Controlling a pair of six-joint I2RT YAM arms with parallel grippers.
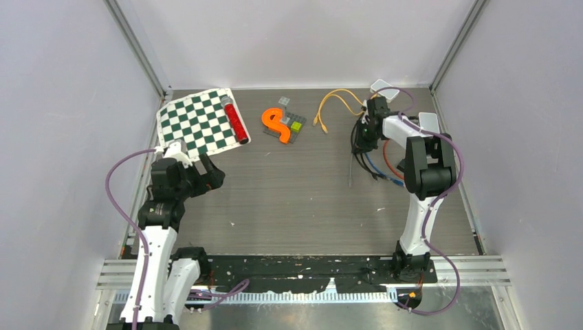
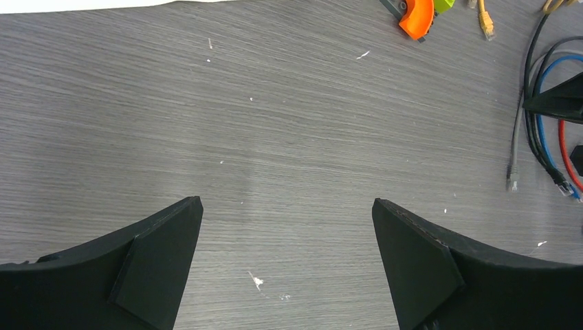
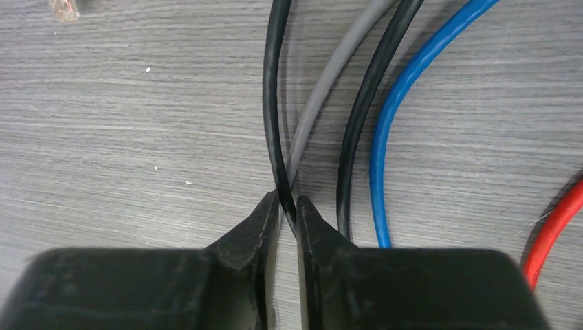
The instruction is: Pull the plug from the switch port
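In the top view my right gripper [image 1: 356, 149] reaches down over the bundle of cables at the right. Its fingers [image 3: 237, 240] stand close together in the right wrist view, a narrow gap left between them. A black cable [image 3: 271, 103] runs into that gap at the tips, and a grey cable [image 3: 316, 103] passes beneath it; whether the fingers grip either is unclear. Clear plugs end the grey cable [image 2: 513, 177] and the black cables [image 2: 562, 183]. No plug seated in a switch port can be made out. My left gripper is wide open and empty.
A blue cable [image 3: 388, 124] and a red cable [image 3: 553, 230] lie right of the black ones. White boxes [image 1: 429, 122] stand at the back right, a yellow cable [image 1: 322, 110] farther left. Bare tabletop [image 1: 295, 199] fills the middle.
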